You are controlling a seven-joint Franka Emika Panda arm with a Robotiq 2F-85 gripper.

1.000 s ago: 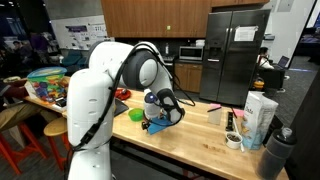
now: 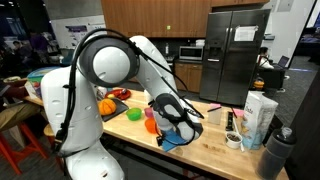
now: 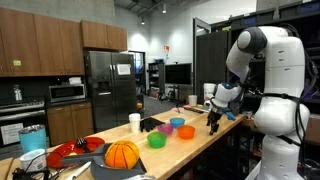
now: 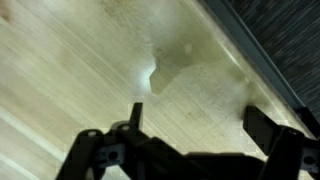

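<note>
My gripper stands open in the wrist view, its dark fingers (image 4: pixel 133 117) wide apart with nothing between them. Below it is the pale wooden tabletop (image 4: pixel 90 60), bearing a glossy patch of reflected light. In exterior view 2 the gripper (image 3: pixel 212 126) points down over the right part of the table, apart from the bowls. An orange bowl (image 3: pixel 179 131), a pink bowl (image 3: pixel 178 121) and a green bowl (image 3: pixel 157 140) sit to its left. In exterior view 1 the arm partly covers the orange bowl (image 2: pixel 151 126).
The table's edge and a dark area (image 4: pixel 285 30) show at the wrist view's upper right. A round orange object (image 3: pixel 123 155) rests in a dark dustpan, nearer the camera than the bowls in exterior view 2. A dark canister (image 2: pixel 274 155), a white box (image 2: pixel 257 118) and a small cup (image 2: pixel 233 140) occupy the table's right side in exterior view 1.
In exterior view 1 the arm has swung rightward and closer to the camera, with the gripper moving right along the table. The orange bowl now shows more behind it. Other objects look unmoved.
</note>
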